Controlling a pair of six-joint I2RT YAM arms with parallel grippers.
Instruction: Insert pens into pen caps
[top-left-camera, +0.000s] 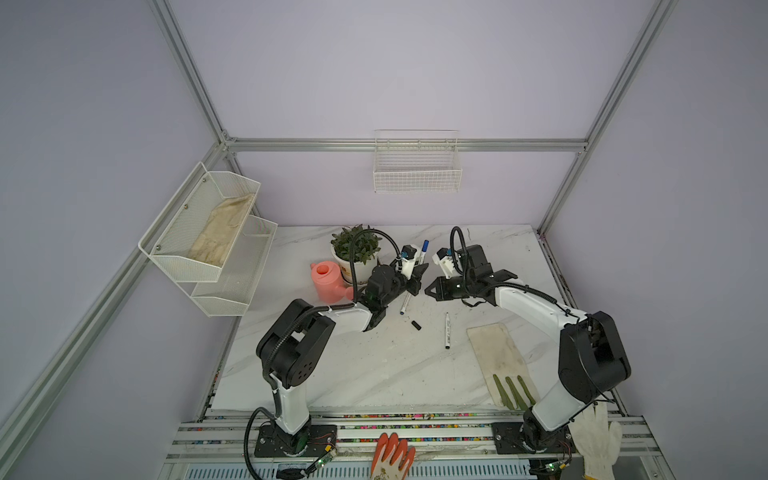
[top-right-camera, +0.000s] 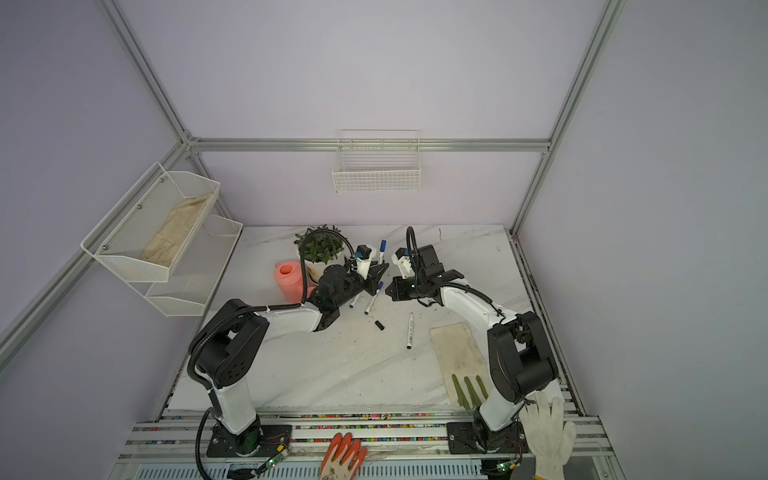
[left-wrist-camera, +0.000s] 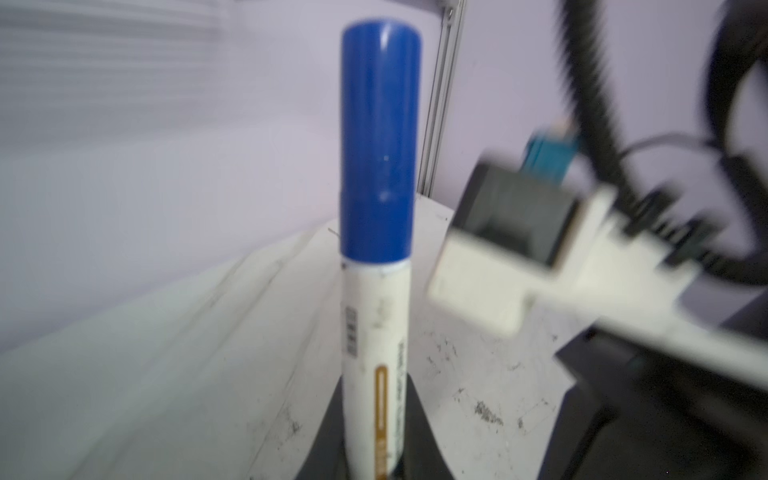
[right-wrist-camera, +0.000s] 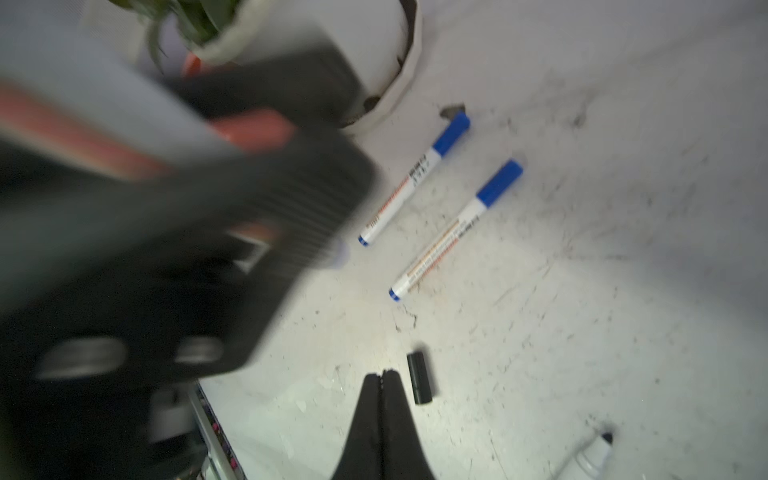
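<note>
A blue-capped white pen (left-wrist-camera: 376, 320) stands upright in my left gripper (top-left-camera: 421, 272), which is shut on its lower body. Its blue cap sits on the top end. My right gripper is shut, its fingertips together with nothing between them; the held pen is outside them. On the table below lie a black cap (right-wrist-camera: 419, 377) and an uncapped black-tipped pen (right-wrist-camera: 593, 457), apart from each other. Two more blue-capped pens, one nearer the pot (right-wrist-camera: 413, 180) and the other beside it (right-wrist-camera: 454, 232), also lie flat.
A potted plant (top-left-camera: 356, 244) and a pink watering can (top-left-camera: 326, 281) stand behind the left arm. A glove (top-left-camera: 496, 352) lies at the right front. Front middle table is clear. The two grippers are close together.
</note>
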